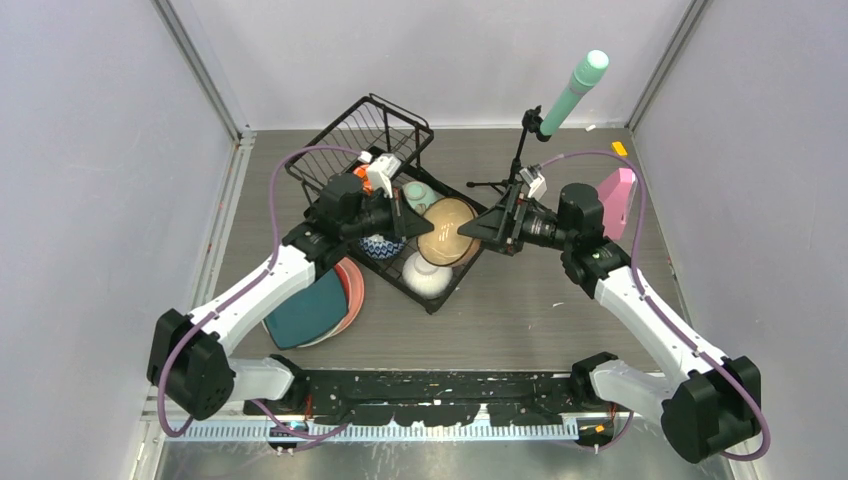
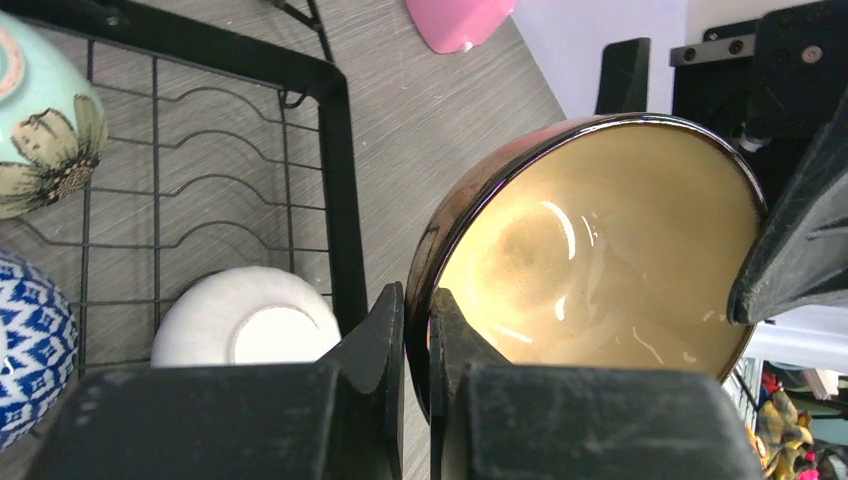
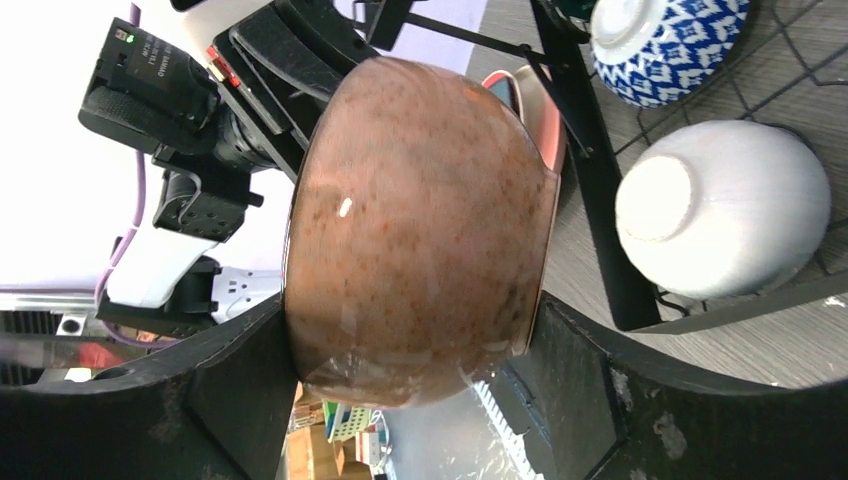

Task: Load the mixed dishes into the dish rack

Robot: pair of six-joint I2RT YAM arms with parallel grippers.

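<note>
A tan bowl, speckled brown outside, is held on its side above the rack. My left gripper is shut on its rim. My right gripper is open, its fingers either side of the bowl. In the dish rack lie an upturned white bowl, a blue-patterned bowl and a mint bowl.
Stacked plates and a teal board lie left of the rack on the table. A pink object stands at the right, and a stand with a mint cylinder at the back. The front right is clear.
</note>
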